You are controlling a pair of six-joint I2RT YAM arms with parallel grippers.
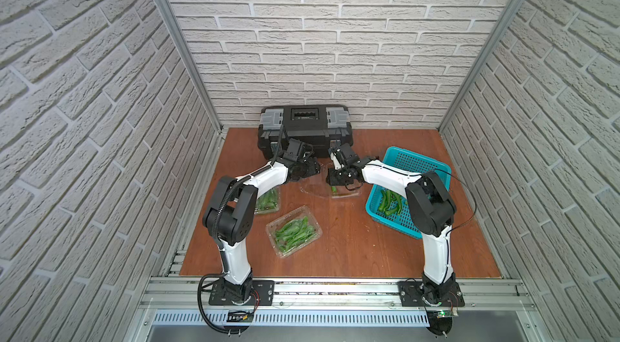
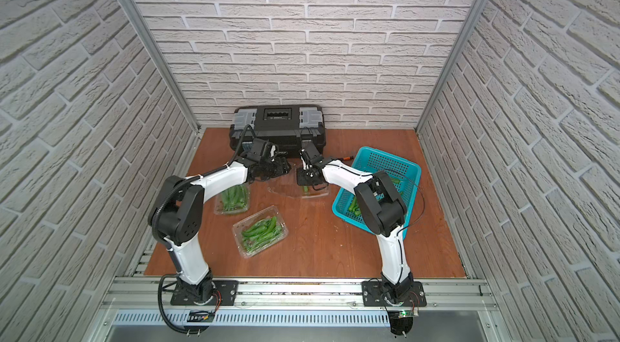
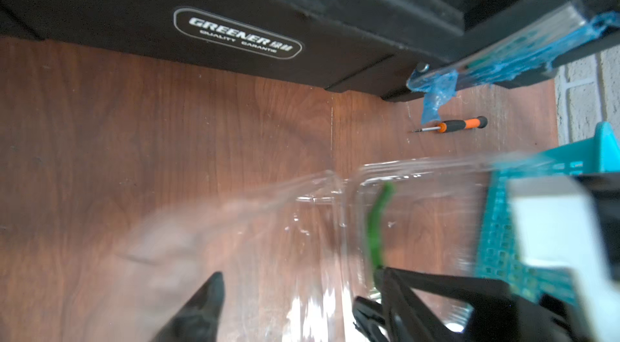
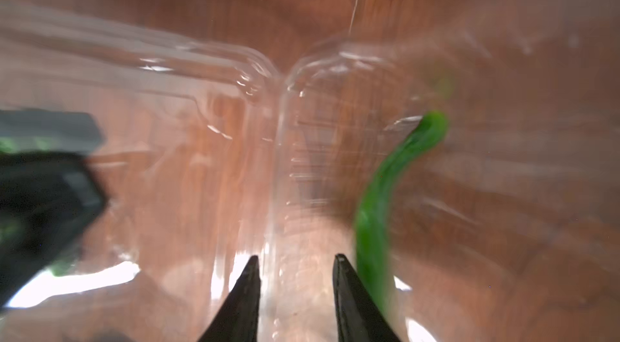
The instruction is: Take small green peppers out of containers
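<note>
One green pepper [image 4: 377, 206] lies in the clear plastic container [image 3: 419, 167]. In the right wrist view, my right gripper is open above the container's hinge side, the pepper just right of its right finger. No pepper sits between those fingers. The opened clear lid [image 3: 277, 212] spreads to the left, blurred, under my left gripper, whose fingers stand apart; I cannot tell whether they touch the lid. Two other containers hold peppers: a tilted one [image 1: 316, 232] at the front and one [image 1: 279, 200] partly behind the left arm.
The teal basket [image 1: 369, 207], with several peppers [image 1: 387, 202] in it, stands on the right under my right forearm. At the back is a black toolbox [image 1: 304, 123], with a screwdriver [image 3: 461, 124] lying near it. The front middle of the table is clear.
</note>
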